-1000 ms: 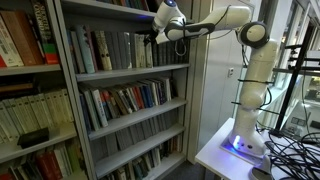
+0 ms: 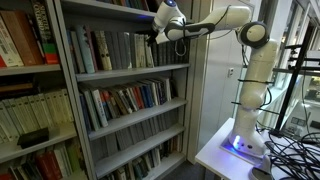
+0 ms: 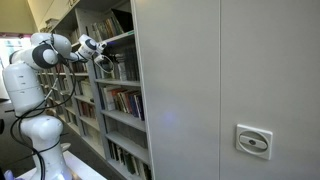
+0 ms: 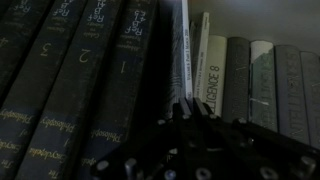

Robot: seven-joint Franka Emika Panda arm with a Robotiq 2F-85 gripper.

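Observation:
In the wrist view my gripper is shut on a thin, pale book (image 4: 186,50), its spine standing upright between the fingertips. Dark encyclopedia volumes (image 4: 120,75) numbered 1, 2 and 3 lean to the left of it, with a dark gap between. Just right of the thin book are another slim, light book (image 4: 202,55) and a pale volume marked 8 (image 4: 214,75). From outside, the arm (image 2: 172,20) reaches to the upper shelf; the fingertips are too small there to make out.
Several grey volumes (image 4: 290,85) stand close together on the right of the row. The bookcase (image 2: 125,73) has shelf boards above and below this row. A tall, pale panel (image 3: 180,90) flanks the bookcase.

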